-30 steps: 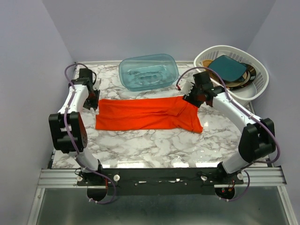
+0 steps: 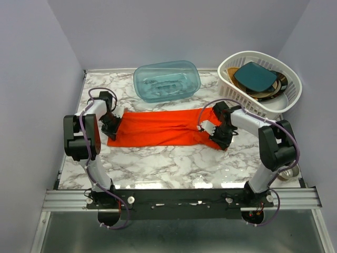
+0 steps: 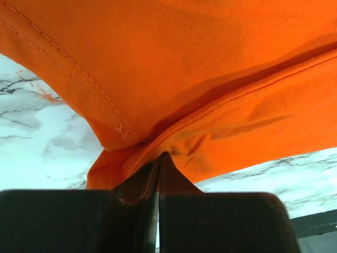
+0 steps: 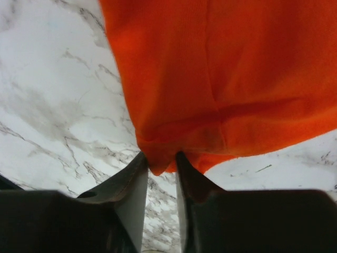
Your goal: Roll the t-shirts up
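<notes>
An orange-red t-shirt (image 2: 158,128) lies folded into a long flat strip across the marble table. My left gripper (image 2: 111,137) is low over its left end, at the near corner. In the left wrist view the fingertips (image 3: 166,158) are almost together against the puckered cloth near a folded edge; whether cloth is pinched between them cannot be made out. At the strip's near right corner is my right gripper (image 2: 223,146). Its fingers (image 4: 138,166) are a little apart in the right wrist view, with the shirt's corner (image 4: 158,163) between the tips.
A clear blue plastic bin (image 2: 167,81) stands behind the shirt. At the back right is a white basket (image 2: 292,79) holding several plates or lids. Small metal items (image 2: 288,173) sit at the right edge. The marble in front of the shirt is clear.
Both grippers have come nearer to the front and down, from the shirt's far corners to its near left and near right corners. The shirt lies in much the same place.
</notes>
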